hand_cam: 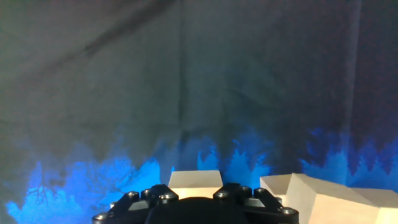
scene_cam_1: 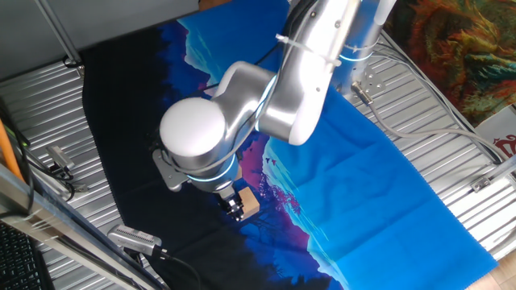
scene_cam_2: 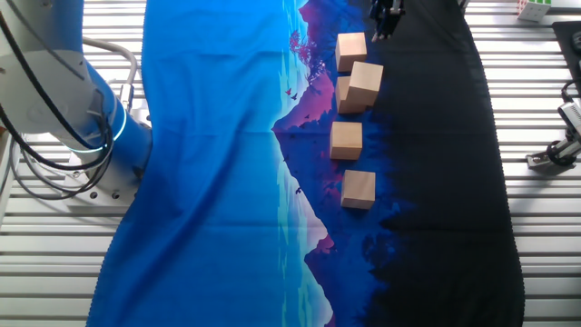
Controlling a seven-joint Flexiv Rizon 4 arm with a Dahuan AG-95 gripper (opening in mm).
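My gripper [scene_cam_1: 234,211] is low over the cloth, on the dark side of a plain wooden block [scene_cam_1: 251,203]. In exterior view 2, the gripper's dark tips [scene_cam_2: 387,20] show at the top edge, apart from the nearest block [scene_cam_2: 351,47]. The wrist view shows its two fingers spread at the bottom, with a block [hand_cam: 196,180] visible beyond the gap. Nothing appears held. Another block [scene_cam_2: 367,80] overlaps a lower block [scene_cam_2: 346,98] and seems to rest on it. Two separate blocks [scene_cam_2: 346,141] sit further along the row.
A printed cloth [scene_cam_2: 209,182] in blue and black covers the slatted metal table [scene_cam_2: 54,272]. Its black side [scene_cam_2: 436,182] is clear. A camera-like device [scene_cam_1: 135,239] stands beside the cloth, with a cable running from it.
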